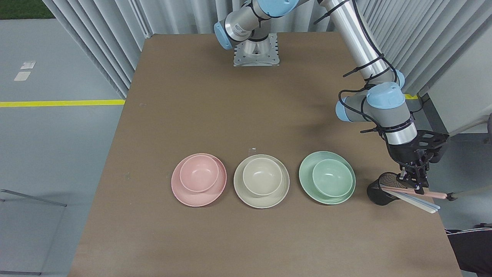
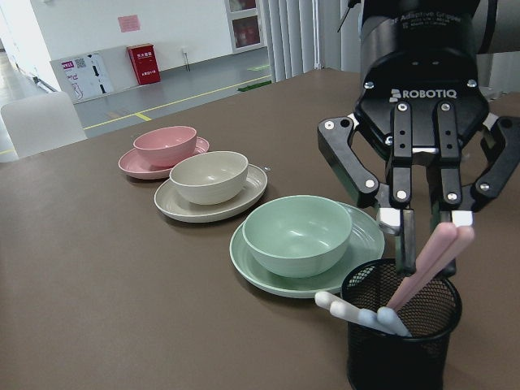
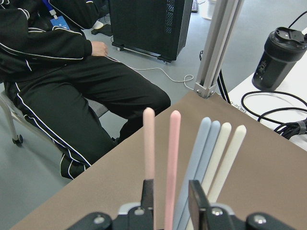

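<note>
A black mesh cup at the table's right holds pink, blue and white chopsticks. My gripper is low over the cup, fingers pointing down around the pink chopsticks; whether they grip one is unclear. In the wrist view the pink, blue chopsticks and white chopsticks stand between and behind the fingertips.
Pink, cream and green bowls sit on matching plates left of the cup. The table is otherwise clear. A seated person is beyond the table edge.
</note>
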